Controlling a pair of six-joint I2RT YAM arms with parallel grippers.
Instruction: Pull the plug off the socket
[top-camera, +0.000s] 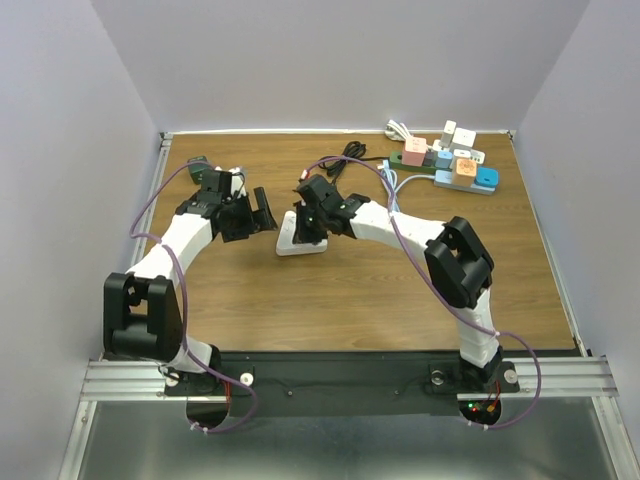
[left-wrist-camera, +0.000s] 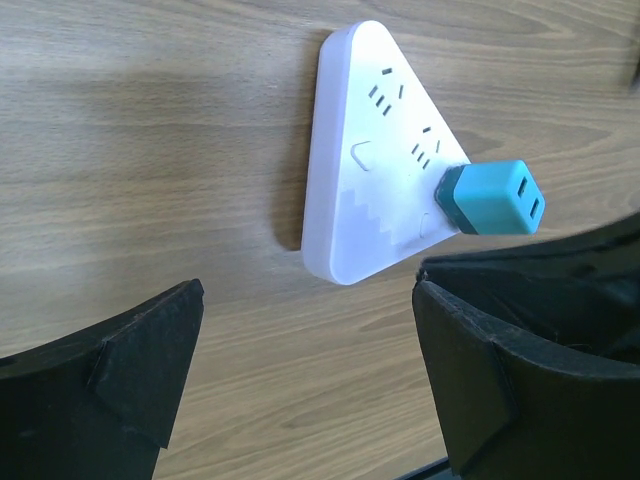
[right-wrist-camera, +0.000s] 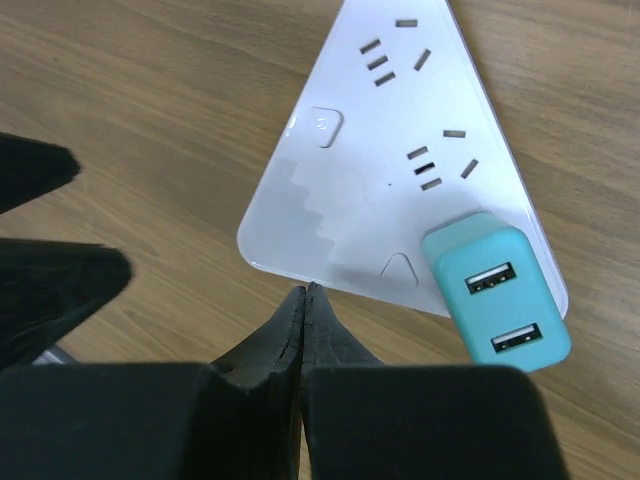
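A white triangular socket (top-camera: 288, 244) lies flat mid-table, partly covered by my right gripper in the top view. In the right wrist view the socket's slotted face (right-wrist-camera: 380, 200) shows clearly. A turquoise plug with two USB ports sits on it near one corner; it also appears as a plug (left-wrist-camera: 495, 197) in the left wrist view. Left of the socket, my left gripper (top-camera: 263, 210) is open and empty. My right gripper is shut, nothing showing between its fingers, beside the socket edge near the plug.
A black cable (top-camera: 345, 158) and a light blue cord (top-camera: 390, 188) lie behind the socket. Colourful plugs and strips (top-camera: 463, 168) stand at the back right. A dark green block (top-camera: 198, 167) sits back left. The front of the table is clear.
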